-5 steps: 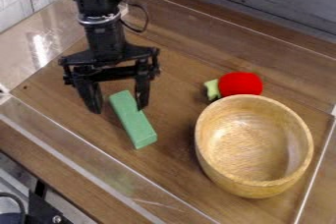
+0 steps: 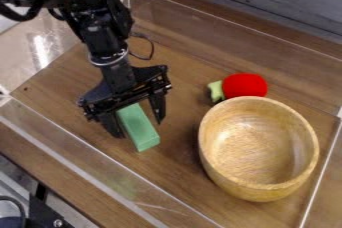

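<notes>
The black gripper [image 2: 126,110] is low over a green rectangular block [image 2: 140,131], which lies on the wooden table at the centre-left. The gripper is open, its fingers around the upper part of the block; whether they touch it cannot be told. The block's upper end is partly hidden by the gripper.
A large wooden bowl [image 2: 258,172] stands at the right. Behind it lies a red toy vegetable [image 2: 245,85] with a green end. Clear plastic edging runs along the table's sides. Bare table lies at the back centre and front left.
The gripper has come down closer round the green block. The block, bowl and red toy show no clear movement.
</notes>
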